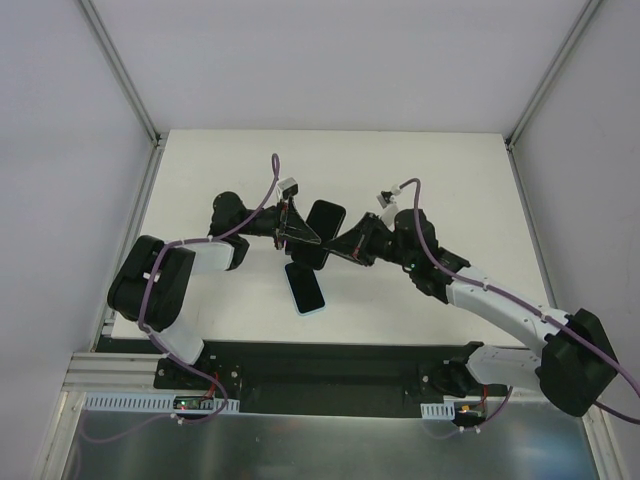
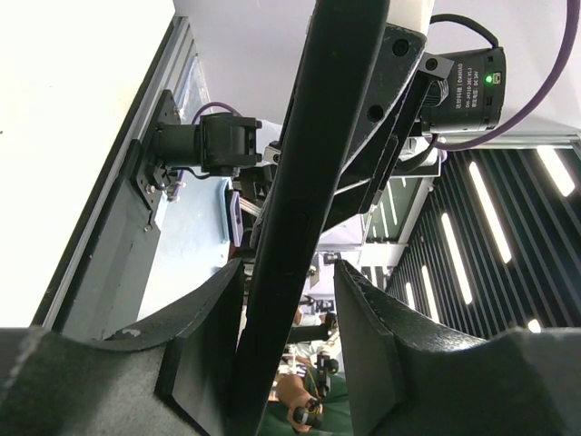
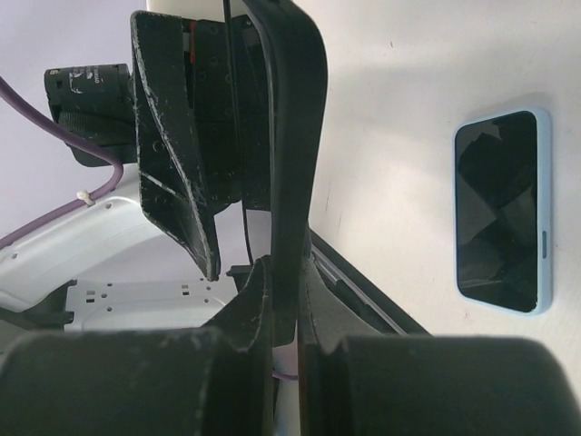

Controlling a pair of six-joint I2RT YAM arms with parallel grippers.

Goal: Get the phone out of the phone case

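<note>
A black phone-shaped slab (image 1: 325, 216) is held up above the table between my two arms. Whether it is a case, a phone or both together I cannot tell; the wrist views show it nearly edge-on. My right gripper is shut on its edge (image 3: 300, 136). From the other side, the fingers of my left gripper stand part open around the slab, with a visible gap on the right finger's (image 2: 359, 327) side. On the table below lies a phone in a light blue case (image 3: 497, 218), screen up.
The white table (image 1: 420, 160) is bare at the back and on both sides. Its dark front edge (image 1: 330, 355) runs below the blue-cased phone. Purple cables (image 1: 433, 225) loop along both arms.
</note>
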